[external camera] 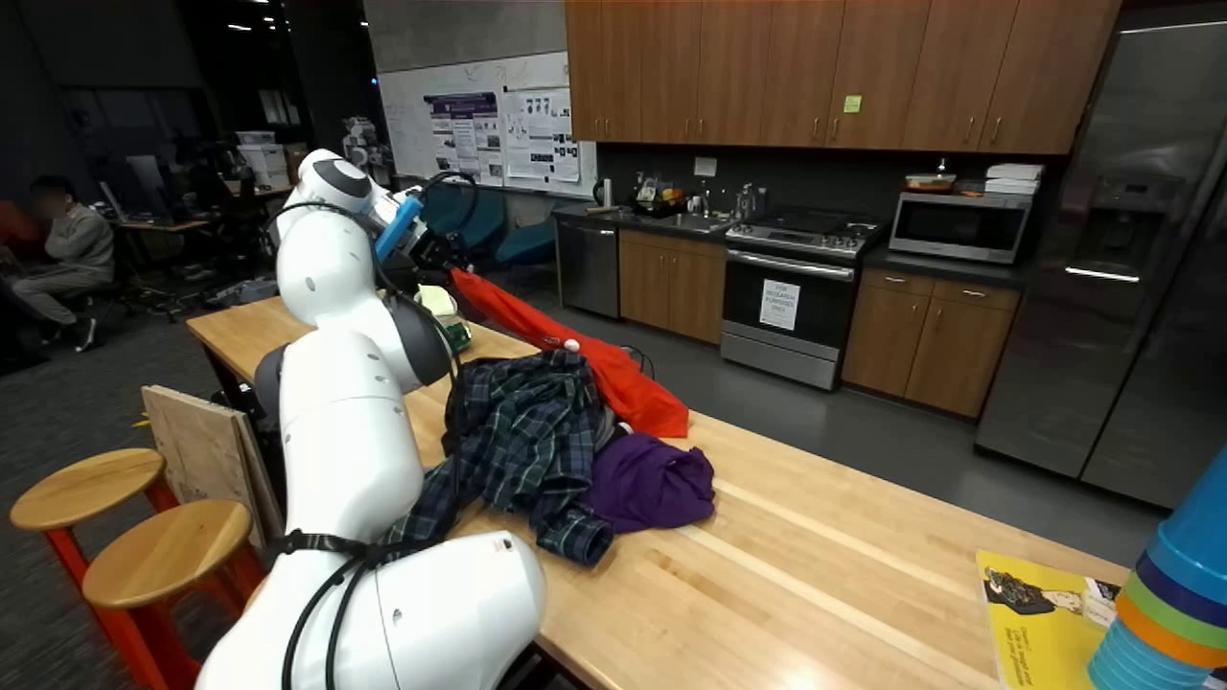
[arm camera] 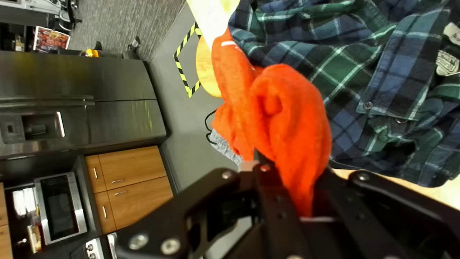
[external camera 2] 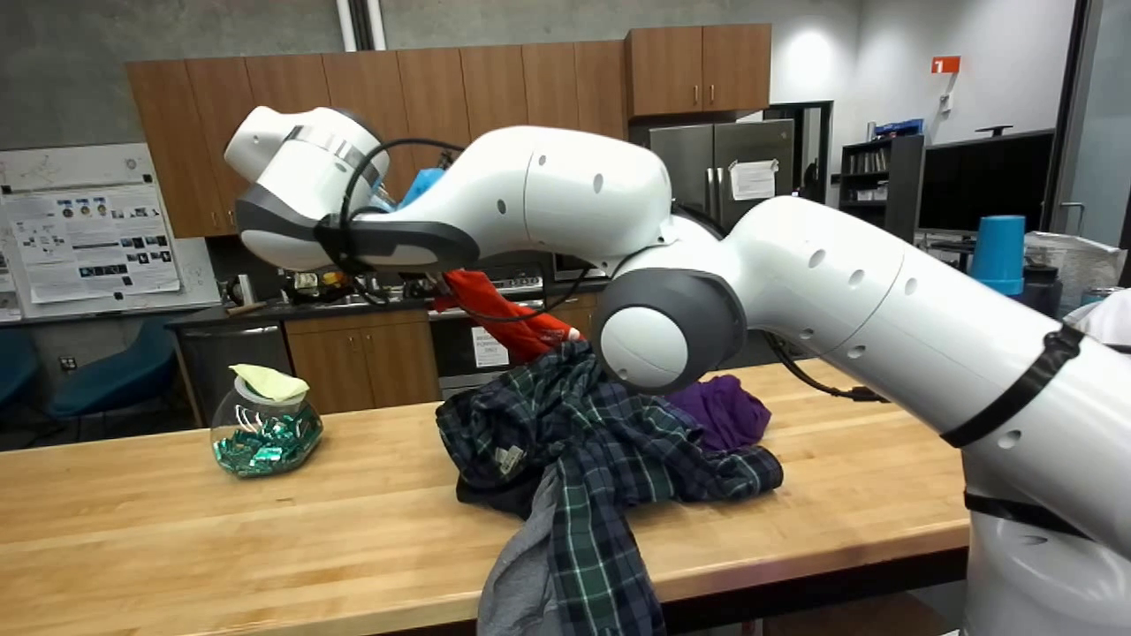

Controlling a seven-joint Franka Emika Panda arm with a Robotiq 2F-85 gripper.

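A red garment [external camera: 598, 366] stretches from my gripper [external camera: 443, 255] down to the table beyond the clothes pile. Seen from the wrist, its bunched orange-red cloth [arm camera: 289, 116] runs in between the fingers, and my gripper is shut on it. Below lies a dark blue-green plaid shirt [external camera: 523, 431], spread over the table; in the second exterior view one sleeve and a grey cloth [external camera 2: 521, 567] hang over the near edge. A crumpled purple cloth [external camera: 653, 481] sits beside the shirt. The arm hides the gripper in the second exterior view.
A glass jar [external camera 2: 265, 433] of green-wrapped pieces, topped by a yellow cloth or paper, stands on the table's left part. Blue cups [external camera: 1185, 575] and a yellow magazine [external camera: 1035, 627] occupy the opposite end. Bare wood [external camera: 794, 552] lies between purple cloth and magazine.
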